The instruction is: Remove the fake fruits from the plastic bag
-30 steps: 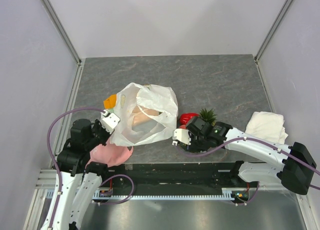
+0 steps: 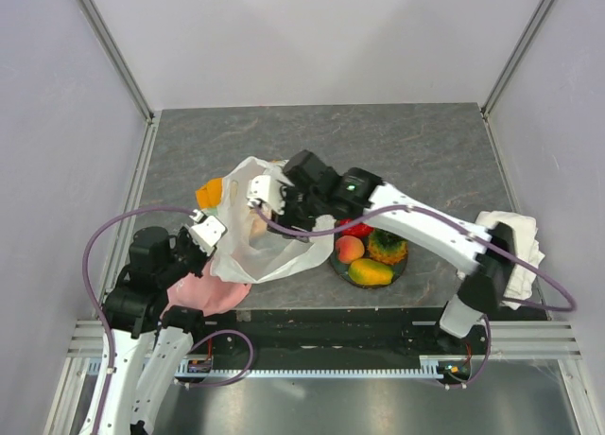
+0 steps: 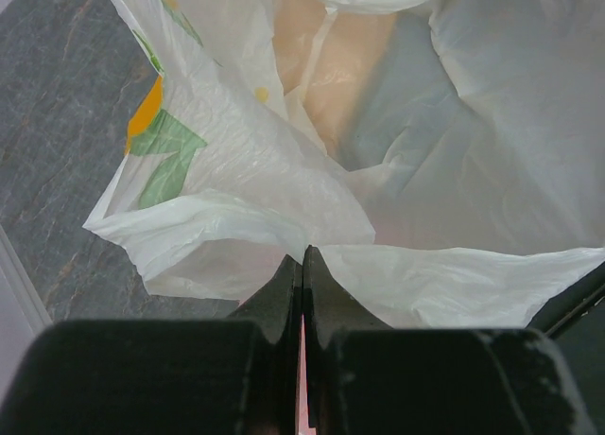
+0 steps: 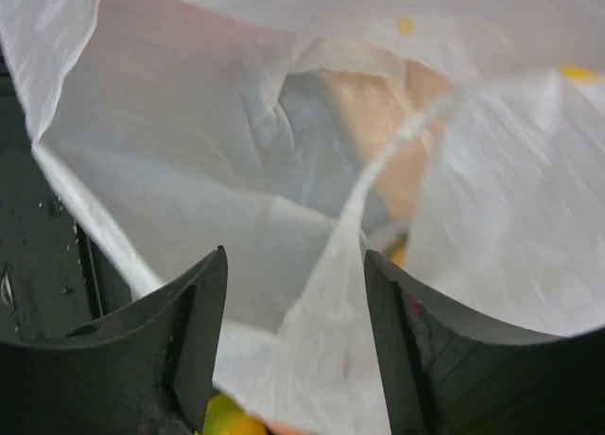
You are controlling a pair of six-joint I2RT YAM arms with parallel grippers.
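The crumpled white plastic bag (image 2: 302, 260) lies open on the grey table, a tan patch inside it (image 3: 336, 85). My left gripper is shut at the bag's near left edge, with bag film at its tips; whether any is between them is unclear. My right gripper is part open over the bag's mouth, white film below and between its fingers. In the top view a plate holds a peach (image 2: 349, 249), a yellow mango-like fruit (image 2: 369, 271), a pineapple (image 2: 386, 250) and a red fruit.
An orange item (image 2: 210, 194) lies left of the bag. A pink plastic item (image 2: 213, 295) is at the front left. A folded white cloth (image 2: 525, 246) lies at the right. The back of the table (image 2: 406, 142) is clear.
My right arm has moved up and left from the fruit plate to over the bag, uncovering the plate. The left arm has not moved.
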